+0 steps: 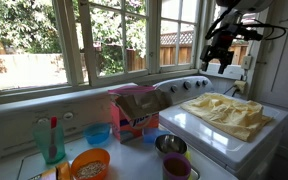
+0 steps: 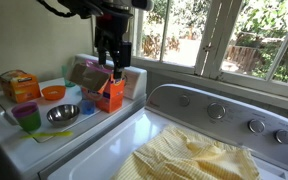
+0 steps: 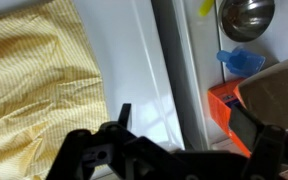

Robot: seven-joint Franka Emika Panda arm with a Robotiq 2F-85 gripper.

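My gripper is open, its two fingers wide apart with nothing held between them. In exterior view 1 the black gripper (image 1: 215,65) hangs in the air above the right-hand white machine, near the windows. A rumpled pale yellow cloth (image 1: 229,115) lies spread on that machine's top, below the gripper and apart from it. The wrist view has the cloth (image 3: 39,85) at left and an orange box (image 3: 224,105) at right, partly covered by a brown flap.
On the left-hand machine stand the orange detergent box (image 1: 134,120), a metal bowl (image 1: 171,145), a purple cup (image 1: 176,166), an orange bowl (image 1: 90,163) and a green cup (image 1: 50,142). A gap (image 3: 179,70) separates the machines. Control panels and windows line the back.
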